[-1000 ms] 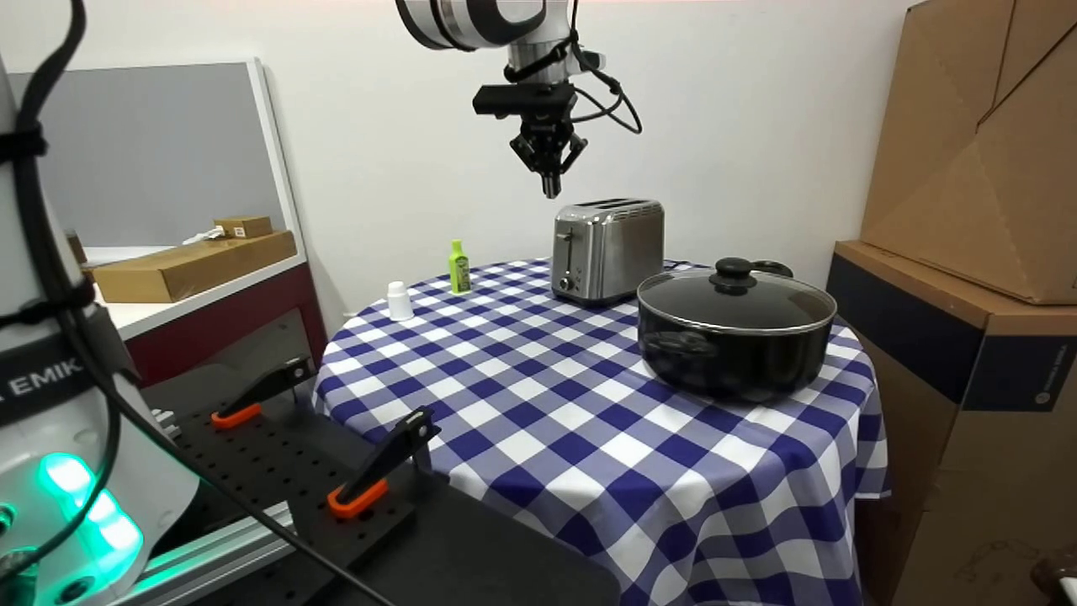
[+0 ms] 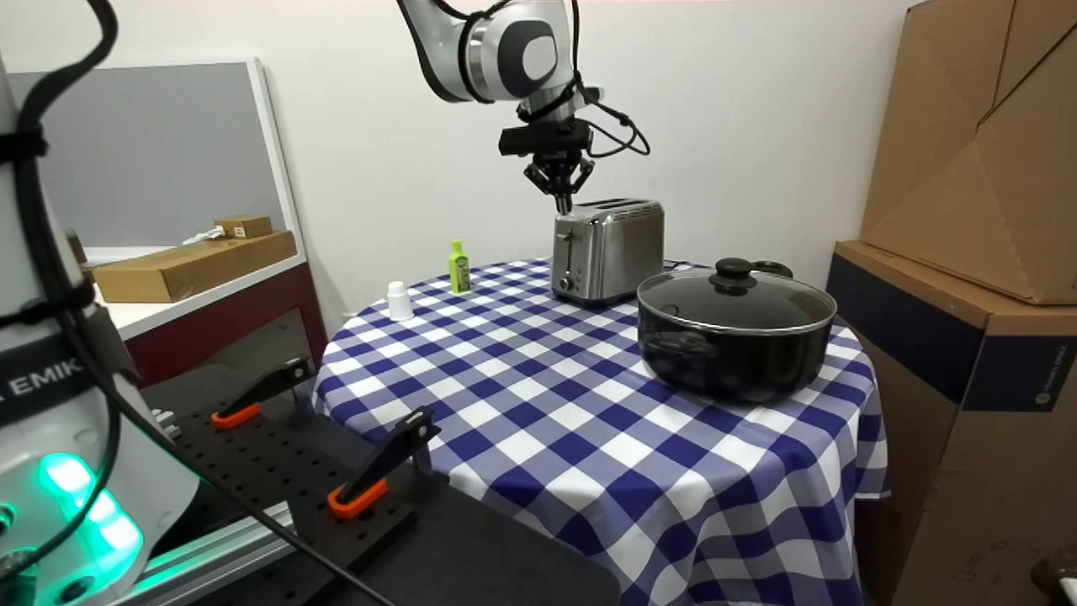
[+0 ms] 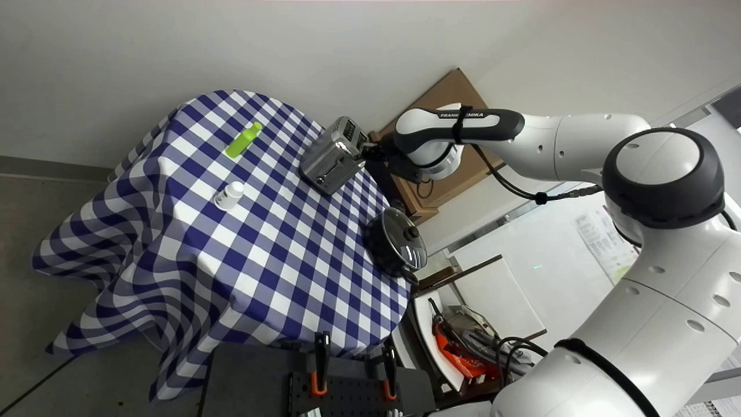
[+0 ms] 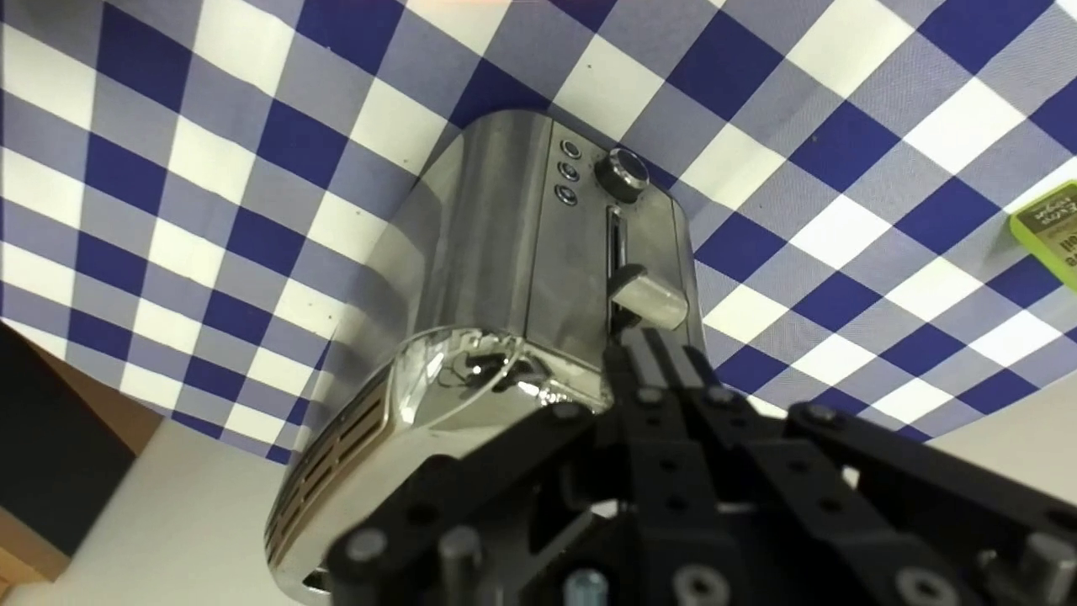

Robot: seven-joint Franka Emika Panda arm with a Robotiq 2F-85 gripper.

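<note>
A silver toaster stands upright on the checked tablecloth near the back of the table. My gripper is shut, its fingers pointing down at the toaster's lever end, close to the top edge. In the wrist view the closed fingertips lie just by the toaster's lever, which sits high in its slot; whether they touch it I cannot tell. Nothing shows between the fingers. The dial and several small buttons are on that same face.
A black lidded pot stands to the right of the toaster. A white bottle and a green bottle are on the left. The tablecloth is clear in the middle. Cardboard boxes stand beyond the right side.
My gripper has come down and a little to the right, closer to the toaster's lever end. The toaster, pot and bottles have stayed in place.
</note>
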